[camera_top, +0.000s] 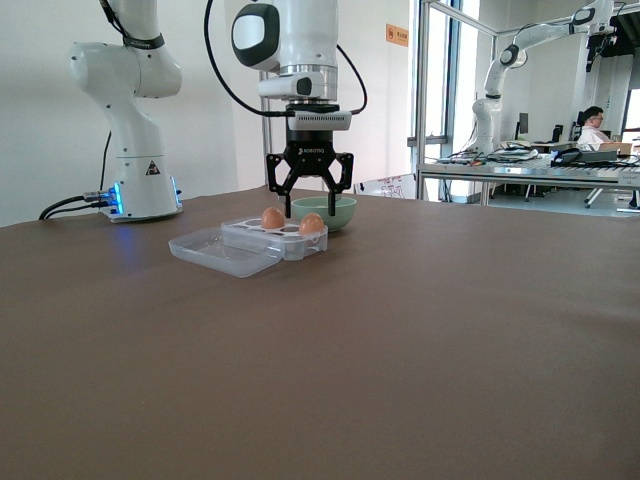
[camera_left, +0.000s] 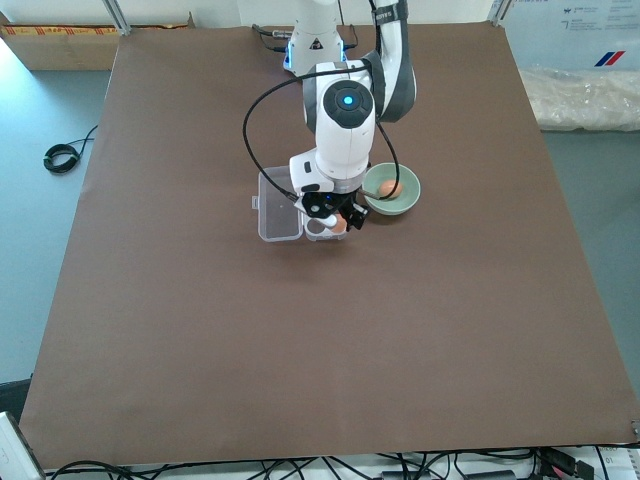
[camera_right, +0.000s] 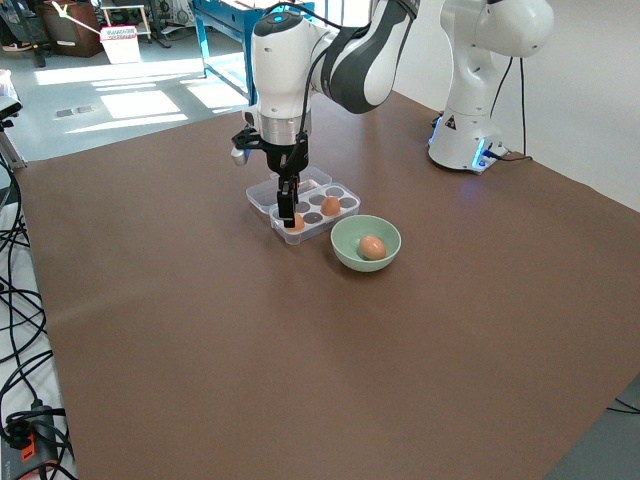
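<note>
My gripper (camera_top: 310, 212) is open, pointing down above an open clear egg carton (camera_top: 226, 255), its fingers apart with nothing seen between them. The carton holds two brown eggs, one egg (camera_top: 273, 219) and another egg (camera_top: 312, 225), beside empty cups; its lid lies flat to one side. A pale green bowl (camera_right: 348, 250) stands next to the carton with a brown egg (camera_right: 372, 247) in it. In the camera left view the arm hides much of the carton.
The white robot base (camera_top: 140, 190) stands behind on the brown table (camera_left: 320, 340). Cables run along the table's outer edge. The rest of the tabletop is clear.
</note>
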